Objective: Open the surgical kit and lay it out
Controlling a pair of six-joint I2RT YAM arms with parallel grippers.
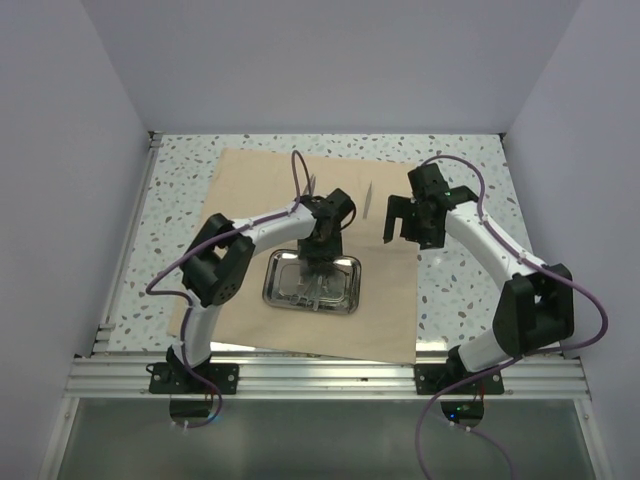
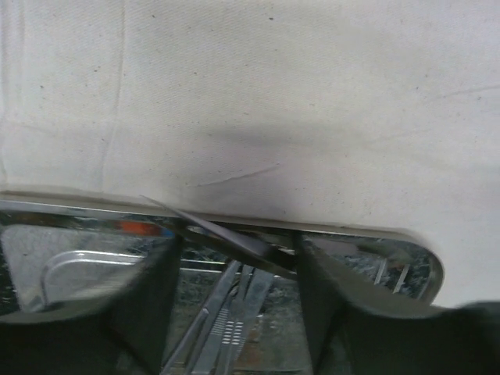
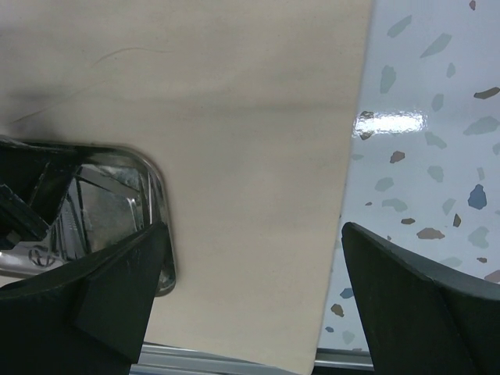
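Observation:
The steel tray (image 1: 270,285) lies on the beige cloth with several metal instruments (image 2: 234,320) inside. My left gripper is over the tray's far rim, its fingers part open. A pointed metal tool (image 2: 226,236) lies slantwise across the gap between its fingers, its tip out past the rim; no firm grip on it shows. Seen from above, the left fingers hide part of the tray's far side. My right gripper (image 1: 402,230) stands open above the cloth's right edge, with nothing between its fingers.
One slim instrument (image 1: 368,200) lies on the cloth behind the tray, and another (image 1: 311,185) is partly hidden by the left arm's cable. Bare cloth (image 1: 385,300) stretches right of the tray. The speckled table (image 1: 460,300) is clear beyond it.

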